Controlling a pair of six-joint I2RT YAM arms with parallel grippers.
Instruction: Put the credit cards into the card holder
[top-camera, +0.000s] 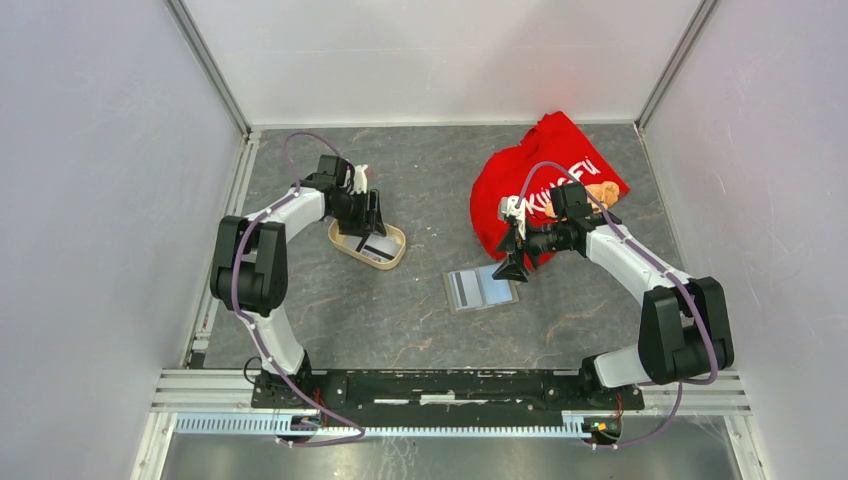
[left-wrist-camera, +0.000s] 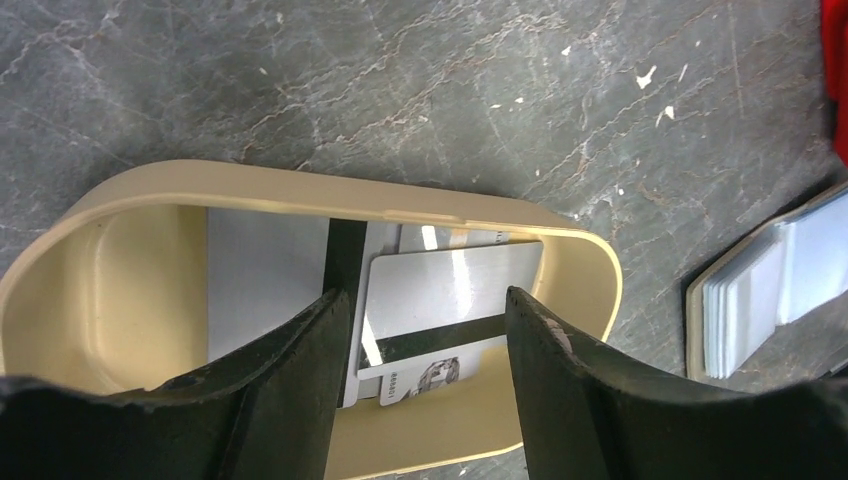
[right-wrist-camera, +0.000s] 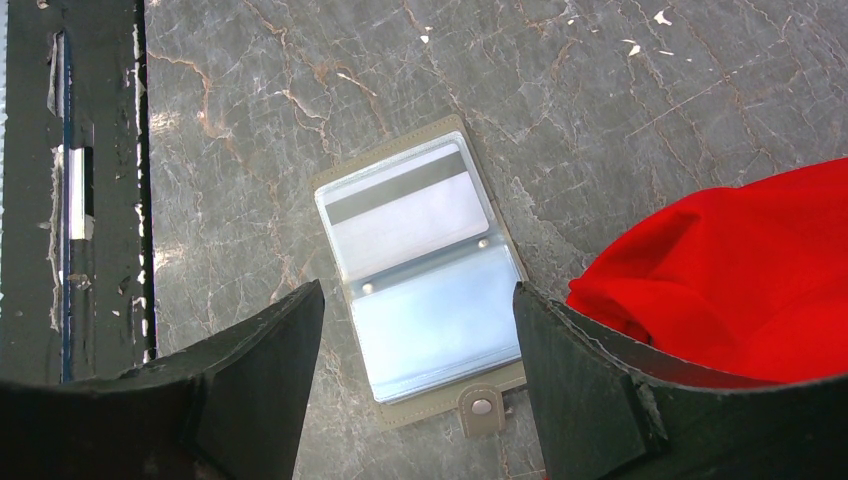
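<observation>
A beige oval tray (top-camera: 394, 260) holds several cards (left-wrist-camera: 450, 280), some with black stripes. My left gripper is open just over them, nothing between its fingers. The card holder lies open and flat on the table, with clear sleeves and a snap strap, and also shows at the right of the left wrist view. My right gripper stands open above the holder's edge, empty.
A red cloth (top-camera: 510, 170) with white lettering and a tan patch covers the back right of the table (top-camera: 400, 330). The middle and front of the table are clear around tray and holder.
</observation>
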